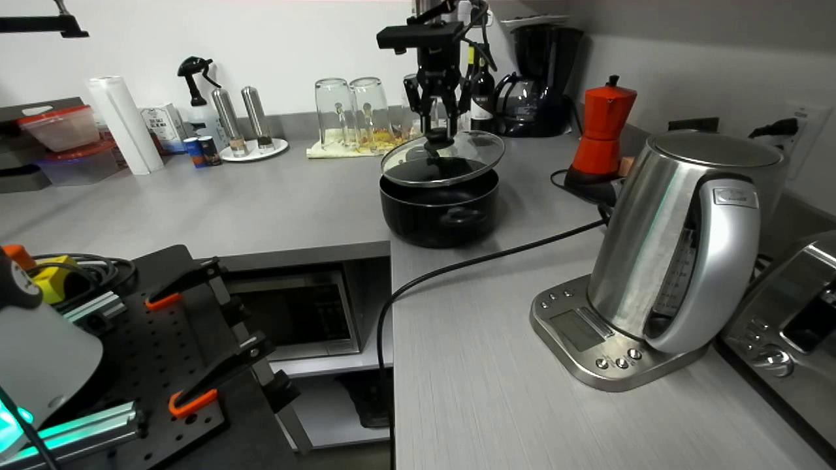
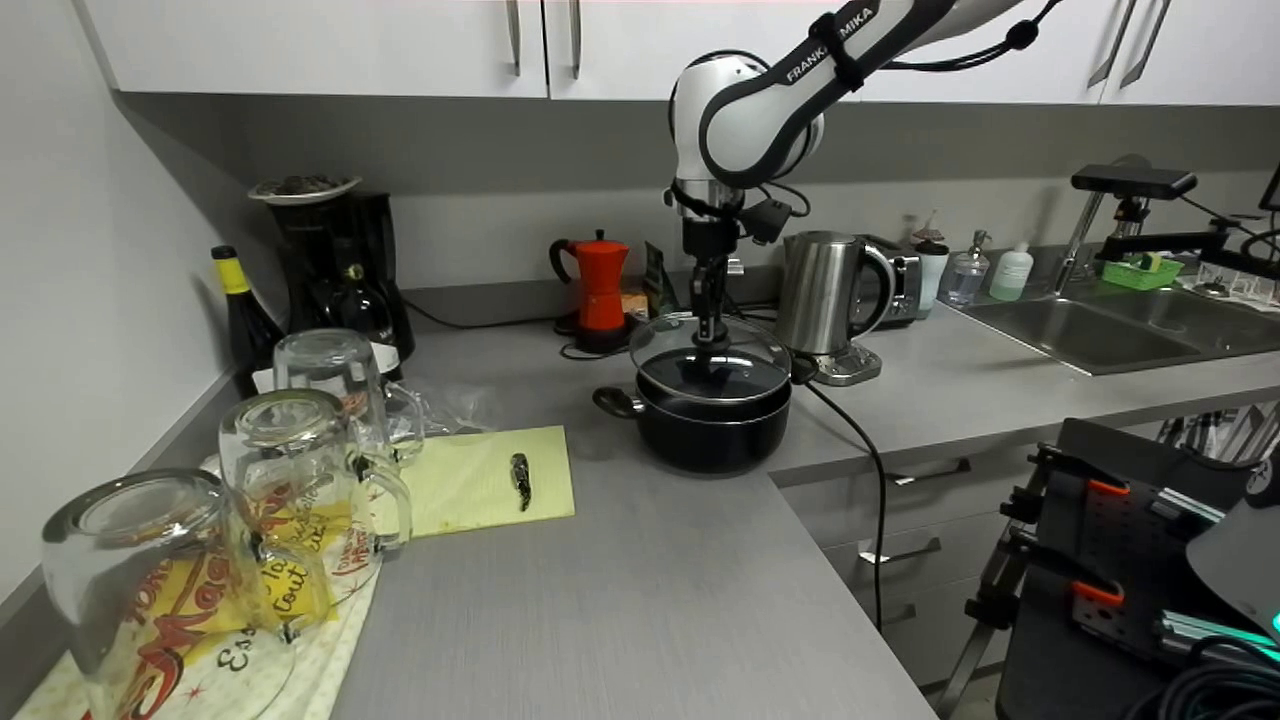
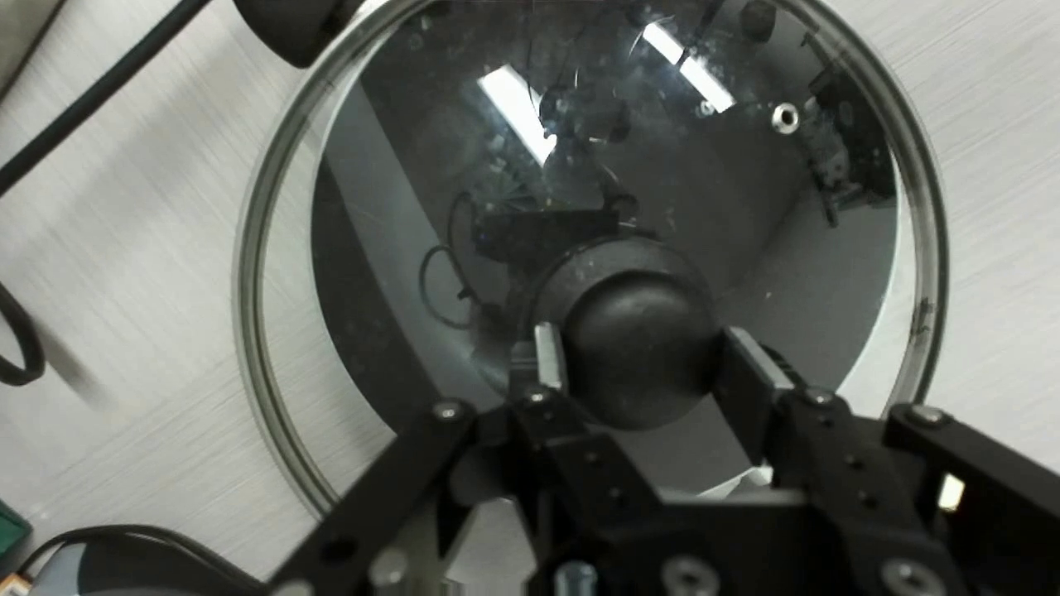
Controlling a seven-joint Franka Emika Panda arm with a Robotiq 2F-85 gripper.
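A glass lid [image 1: 474, 149] with a metal rim hangs slightly tilted just over the black pot [image 1: 437, 215], and a dark gap shows between lid and pot. My gripper [image 1: 440, 129] is shut on the lid's black knob [image 3: 641, 343], with one finger on each side of it. In the second exterior view the lid [image 2: 710, 360] sits close above the pot [image 2: 713, 438], roughly centred; whether its rim touches there I cannot tell. From the wrist, the lid [image 3: 795, 248] hides most of the pot.
A black cable [image 1: 486, 258] crosses the counter close to the pot. The steel kettle [image 1: 666, 243] and red moka pot [image 1: 603, 129] stand to the right. Glass mugs [image 2: 288, 468] and a yellow cloth [image 2: 546, 480] lie on the other side. Counter to the pot's left is free [image 1: 258, 203].
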